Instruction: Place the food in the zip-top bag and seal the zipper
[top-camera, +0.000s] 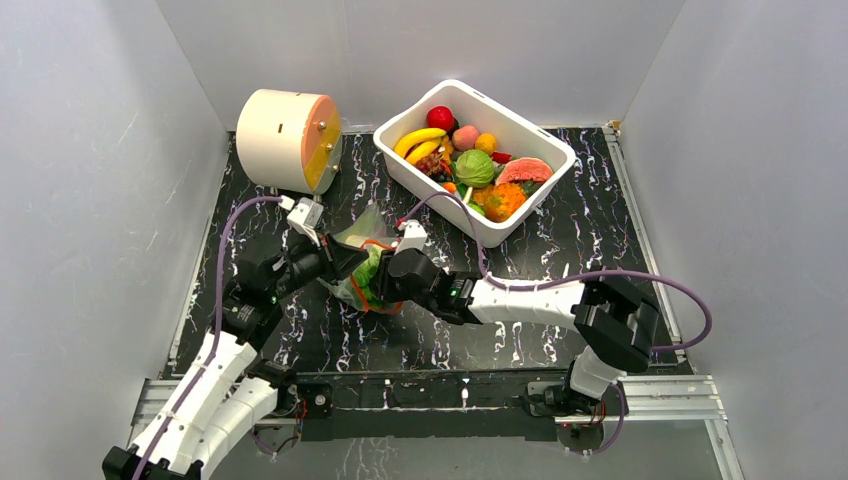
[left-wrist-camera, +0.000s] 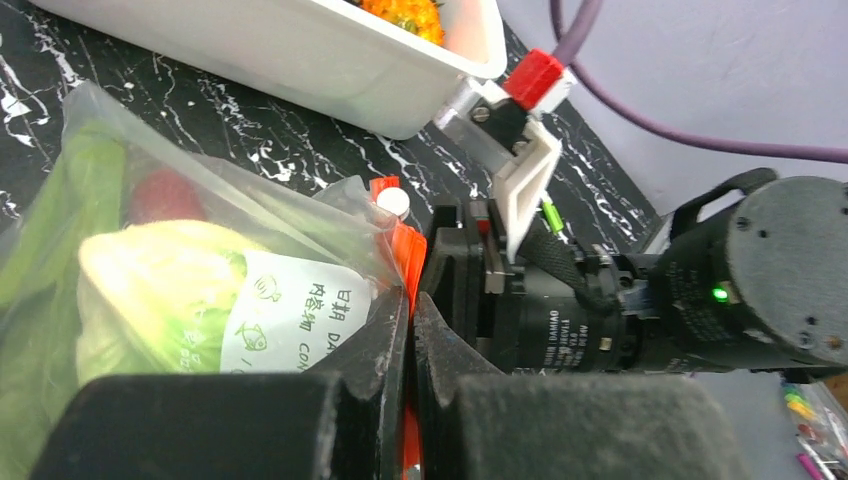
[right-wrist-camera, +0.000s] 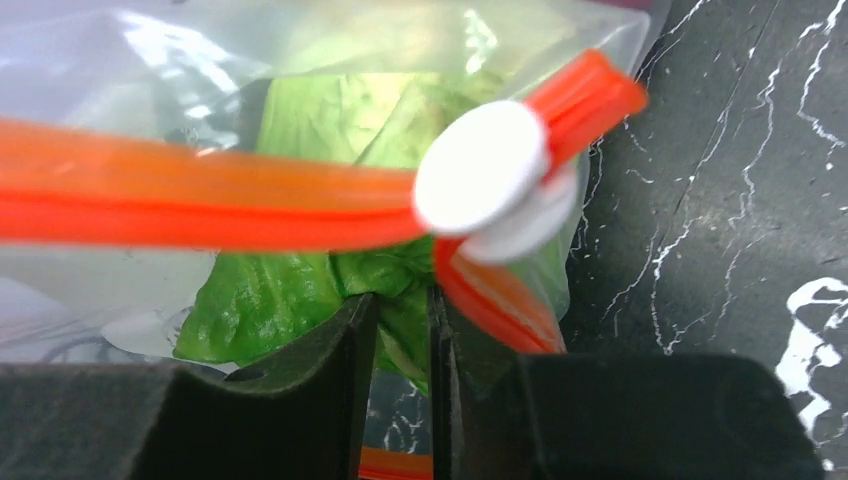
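The clear zip bag (top-camera: 372, 222) with orange zip strips lies between my two grippers, holding green leafy food (right-wrist-camera: 270, 300); pale food and a white label (left-wrist-camera: 290, 315) show through its side. My left gripper is shut on the bag's orange strip (left-wrist-camera: 409, 250). A white slider (right-wrist-camera: 480, 165) sits at the strip's end, just above my right gripper. That gripper stands partly open over the bag, a gap between its fingers with lettuce and orange strip visible beyond. In the top view, both grippers hide part of the bag's mouth.
A white bin (top-camera: 520, 225) of fruit and vegetables stands behind, close to the right arm's cable. At the back left sits a cream-and-orange drum (top-camera: 275, 140). A small green object (left-wrist-camera: 552, 215) lies beyond the right gripper. Dark marble table (top-camera: 540, 250) is free on the right.
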